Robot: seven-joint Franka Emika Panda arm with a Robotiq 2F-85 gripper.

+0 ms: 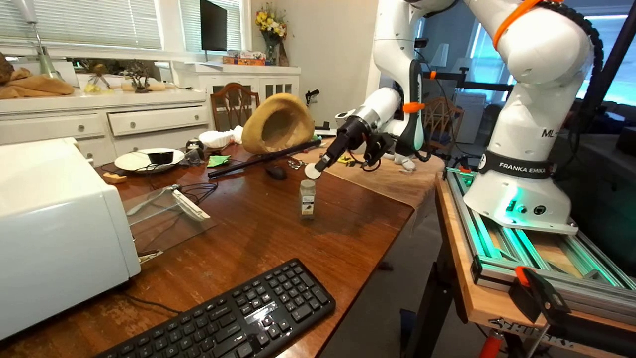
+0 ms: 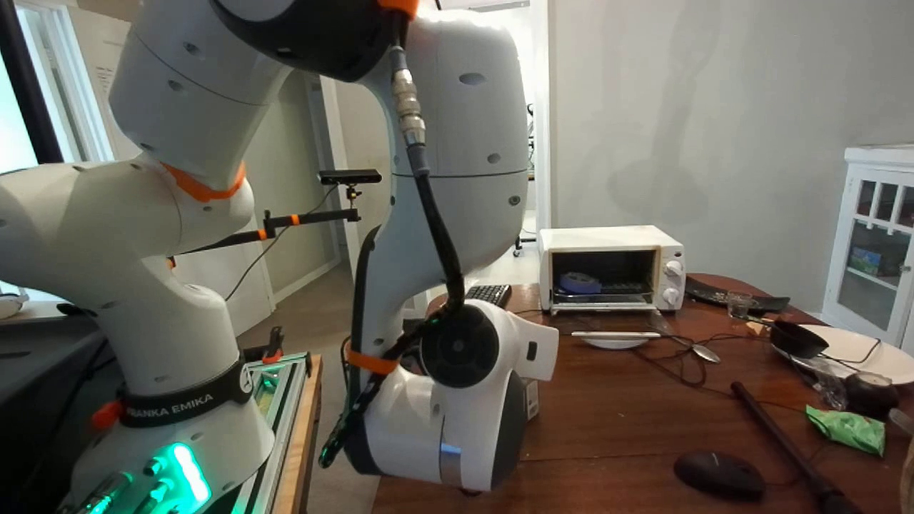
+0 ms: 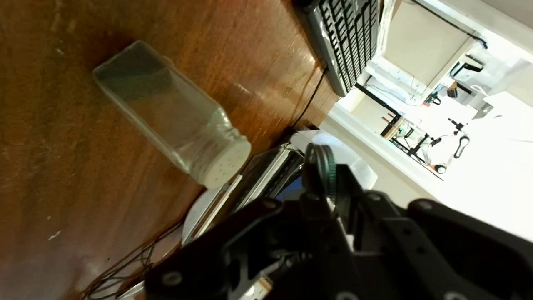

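Note:
A clear square-sided jar with a label stands upright on the wooden table. Its white perforated shaker top shows in the wrist view. A round lid, white on the face seen in exterior view 1, is pinched at its edge by my gripper. The wrist view shows this lid nearly edge-on between the dark fingers. The lid looks apart from the jar, a little above its top. In exterior view 2 the arm hides the gripper and most of the jar.
A black keyboard lies at the table's near edge, by a white toaster oven. Farther back are a mouse, a black rod, a tan hat and a plate. Bare table surrounds the jar.

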